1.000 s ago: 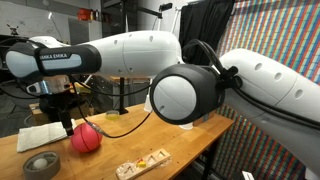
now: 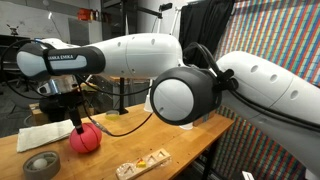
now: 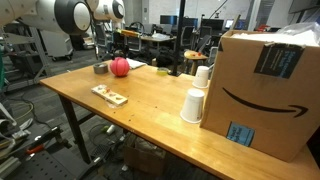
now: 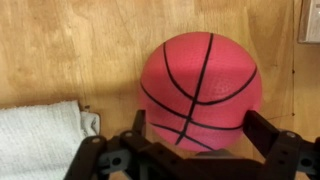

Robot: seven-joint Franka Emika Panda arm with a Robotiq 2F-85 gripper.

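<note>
A red ball [image 4: 200,75] with black basketball lines rests on the wooden table. In exterior view 1 the ball [image 2: 86,141] is partly covered by my gripper [image 2: 84,124], which reaches down over its upper part. Seen from the wrist, my gripper is open, its dark fingers [image 4: 262,132] wide apart on either side of the ball's lower half. Whether either finger touches it, I cannot tell. Exterior view 2 has the ball [image 3: 120,67] at the table's far end, below the arm.
Near the ball lie a white towel [image 2: 42,136] and a grey tape roll [image 2: 54,163]. A wooden board with small pieces [image 3: 109,96] sits toward the table's edge. White cups [image 3: 192,105] and a large cardboard box [image 3: 255,100] occupy the other end. Mid-table is mostly clear.
My gripper has shifted slightly to the right in exterior view 1, closer over the ball. The ball and the things around it look unmoved.
</note>
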